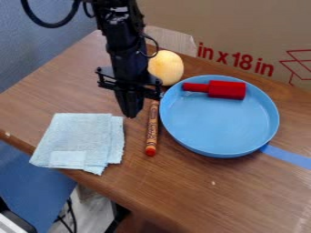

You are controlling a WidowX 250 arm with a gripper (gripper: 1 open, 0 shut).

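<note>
The black robot gripper (129,98) hangs point-down over the wooden table, just above and left of an orange marker (152,132) that lies lengthwise beside a blue plate (219,127). Whether the fingers are open or shut is unclear. A red object with a handle (220,89) rests on the plate's back part. A yellow round object (166,67) stands behind the gripper, partly hidden. A folded pale blue cloth (79,143) lies at the front left.
A cardboard box (261,36) stands at the back right. Blue tape (289,156) runs right from the plate. The table (213,196) is clear at the front right and the back left.
</note>
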